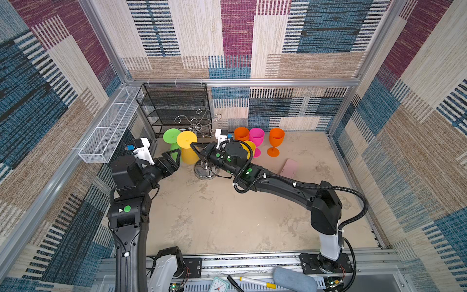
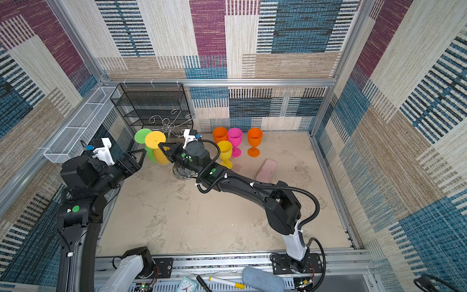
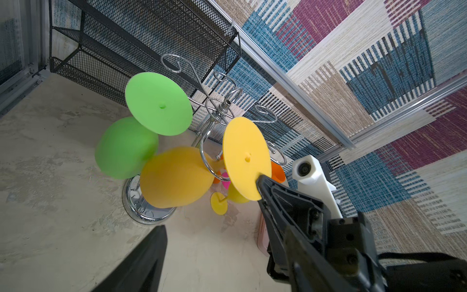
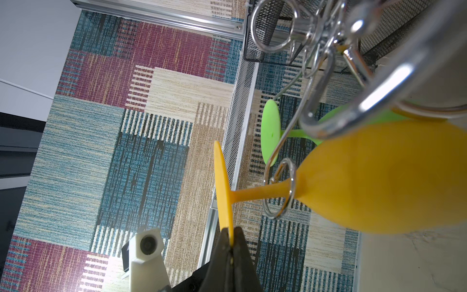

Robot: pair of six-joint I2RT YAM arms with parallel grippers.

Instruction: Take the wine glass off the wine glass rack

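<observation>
A yellow wine glass [image 4: 374, 180] hangs on the chrome wire rack [image 3: 146, 204], its stem within a loop. A green glass [image 3: 126, 146] hangs beside it. My right gripper is shut on the yellow glass's disc foot, at its edge. My left gripper [image 1: 172, 156] stands part open in front of the glasses, nothing between its fingers; in its own view the fingers are blurred at the bottom.
Several orange, pink and yellow glasses [image 2: 254, 138] stand at the back right. A pink block [image 2: 267, 170] lies right of centre. A black mesh shelf [image 1: 172, 102] is at the back left; the front table is clear.
</observation>
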